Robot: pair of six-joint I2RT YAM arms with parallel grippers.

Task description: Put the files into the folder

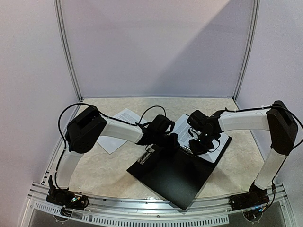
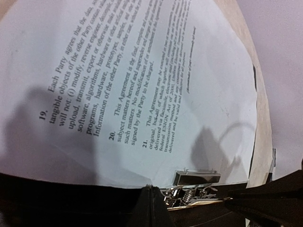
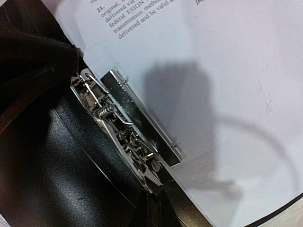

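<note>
The open black folder (image 1: 168, 179) lies angled at the front centre, its metal clip (image 3: 128, 132) along the spine. A printed sheet (image 2: 109, 71) rests on the folder's right side under the arms, its lower edge by the clip. My left gripper is shut over the dark folder beside the clip; nothing shows clearly between its fingers. My right gripper is shut at the near end of the clip. Both grippers are close together over the spine in the top view, partly hiding it.
More printed paper (image 1: 111, 144) lies at the back left, partly under my left arm. Bare table (image 1: 104, 175) shows left of the folder, and along the back. Panels enclose the sides and back.
</note>
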